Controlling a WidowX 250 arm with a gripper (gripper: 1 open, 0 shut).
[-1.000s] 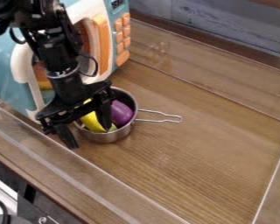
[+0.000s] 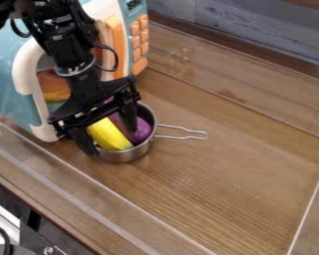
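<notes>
My black gripper (image 2: 99,112) hangs over a small steel pot (image 2: 123,154) with a wire handle pointing right. In the pot lie a yellow object (image 2: 109,134), like a banana or corn, and a purple one (image 2: 140,130), partly hidden by the gripper. The fingers are at the pot's left and upper part; whether they grip anything cannot be told.
A toy microwave (image 2: 129,45) in light blue and orange stands behind the gripper at left, something orange inside. The wooden table (image 2: 235,169) is clear to the right. A wall rises at the back right.
The gripper has shifted slightly over the pot, toward the right. The pot stays about in place.
</notes>
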